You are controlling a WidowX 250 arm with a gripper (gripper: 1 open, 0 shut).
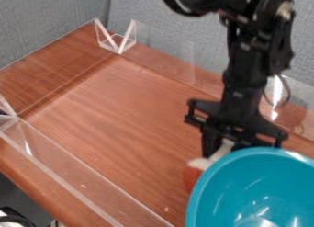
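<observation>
My black gripper (225, 141) hangs low at the right, just behind a teal bowl (215, 189). Under its fingers is a small white and orange object (196, 171), partly hidden by the bowl. The gripper looks shut on it, though its fingertips are partly covered.
The wooden work surface (117, 102) is bare across the left and middle. Clear plastic side walls run along its edges, with clear plastic brackets (116, 39) at the back left corner. A grey padded wall stands behind.
</observation>
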